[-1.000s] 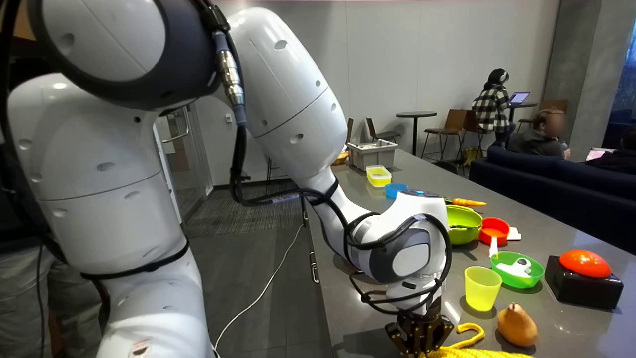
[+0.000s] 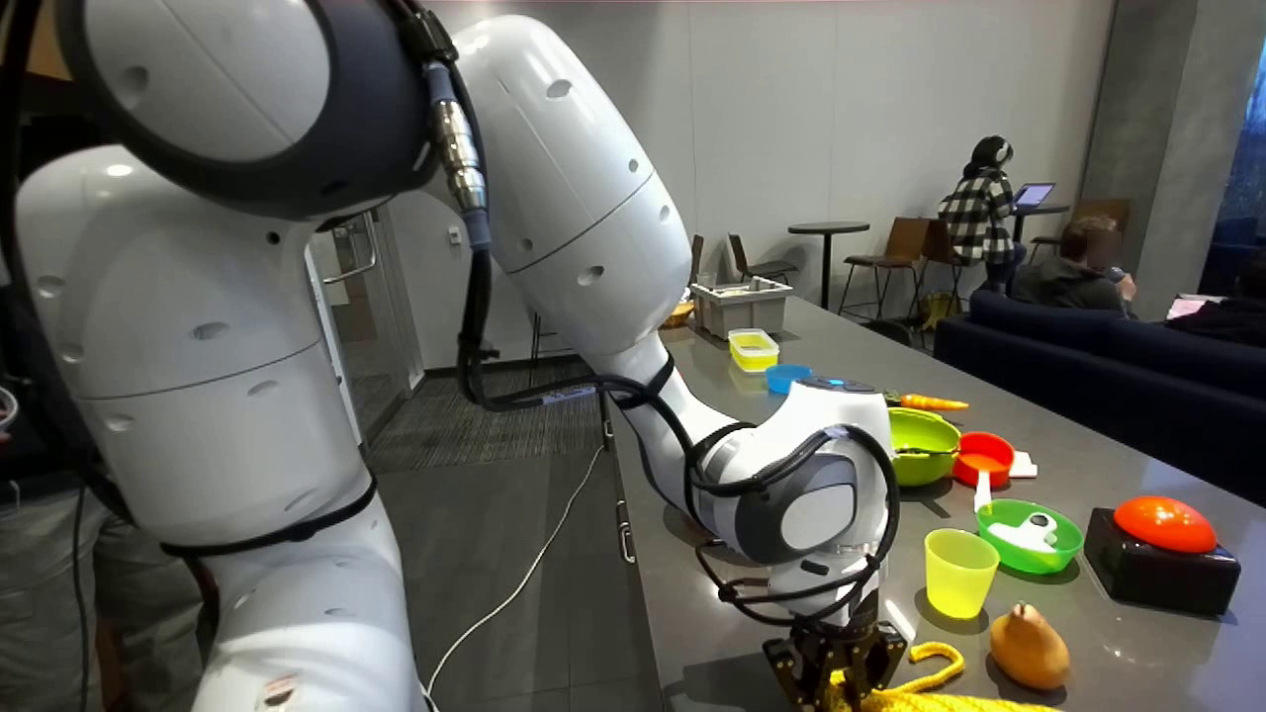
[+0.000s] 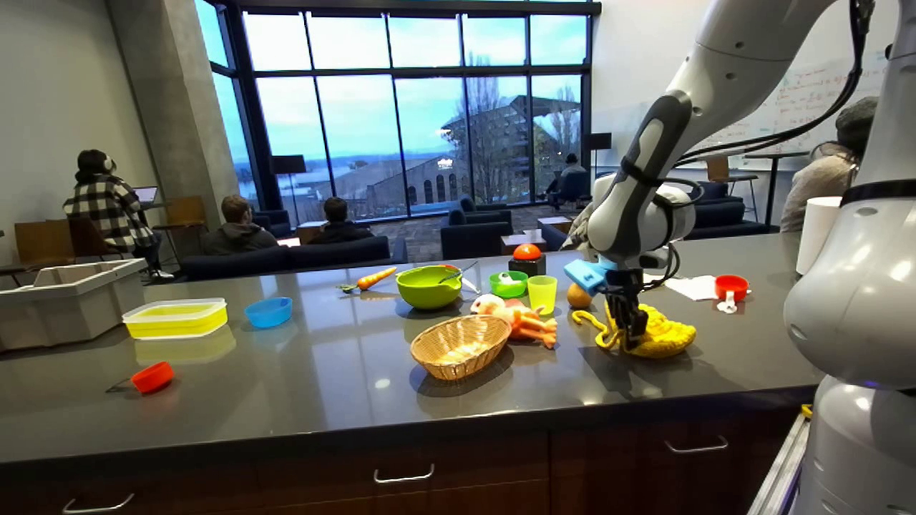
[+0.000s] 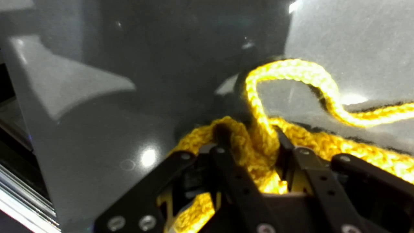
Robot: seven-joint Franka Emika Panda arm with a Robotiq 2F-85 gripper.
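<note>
A yellow knitted piece [image 3: 665, 335] lies bunched on the counter at the right of exterior view 2, its cord curling off to one side. My gripper [image 3: 628, 330] points down into it. In the wrist view, yellow fabric [image 4: 248, 155] rises between the dark fingers, and the cord [image 4: 310, 73] loops out beyond them. My fingers stand part way apart with the fabric in the gap; whether they press on it cannot be told. Exterior view 1 cuts off most of the knit below.
Near the gripper are a pear [image 2: 1029, 647], a yellow-green cup [image 2: 959, 574], a green dish [image 2: 1030, 536] and a red button [image 2: 1163, 524]. A wicker basket [image 3: 459, 347] and a doll [image 3: 515, 319] lie further along. Bare counter [image 3: 343, 378] spreads left of the basket.
A little more yellow now shows between my fingers, which look slightly further apart. The arm and the things on the counter look unmoved.
</note>
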